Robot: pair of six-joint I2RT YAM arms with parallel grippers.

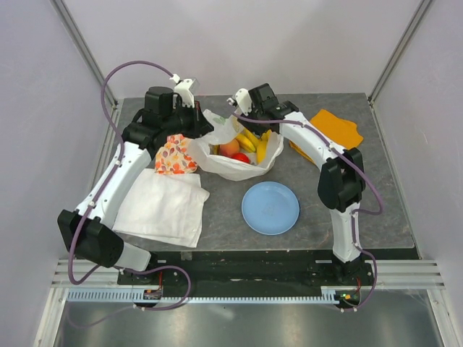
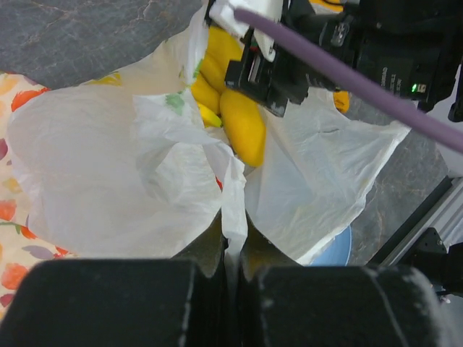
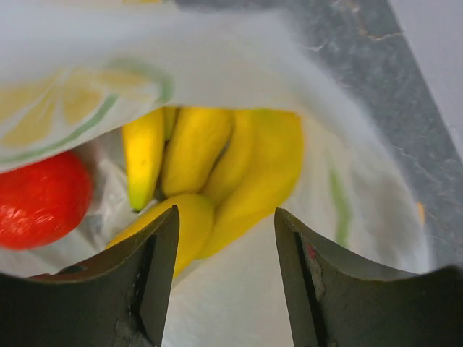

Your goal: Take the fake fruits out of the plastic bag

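Observation:
The white plastic bag (image 1: 230, 171) lies open at the back middle of the table. Pinched in my left gripper is a fold of the bag's edge, with the fingers shut on it. My right gripper is open over the bag's inside, nothing between its fingers. Below and ahead of it lie yellow bananas (image 3: 199, 148) and a longer yellow fruit (image 3: 184, 224). A red fruit (image 3: 45, 199) rests left of them. The top view also shows an orange-pink round fruit (image 1: 228, 148) in the bag. The right arm hides the bag's far right part.
A blue plate (image 1: 270, 208) stands in front of the bag. White cloth (image 1: 160, 206) covers the left front, with a floral cloth (image 1: 175, 156) behind it. An orange cloth (image 1: 334, 134) lies at the back right. The right front of the table is clear.

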